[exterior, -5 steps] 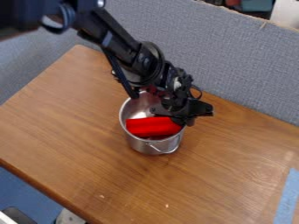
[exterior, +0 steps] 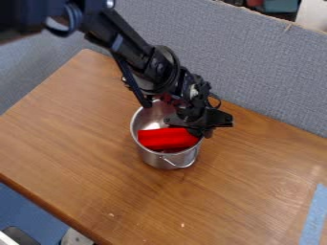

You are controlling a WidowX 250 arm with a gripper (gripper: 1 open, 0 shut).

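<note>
A silver metal pot [exterior: 163,161] stands on the wooden table [exterior: 79,163], with a red object [exterior: 163,139] lying inside it. My black gripper [exterior: 197,125] is over the pot's back right part, low at the rim beside the red object. Whether its fingers are open or shut, and whether anything is between them, I cannot tell.
Grey padded walls [exterior: 247,61] border the table at the back and upper left. A blue strip [exterior: 315,212] lies at the right edge. The table is clear left of the pot and in front of it.
</note>
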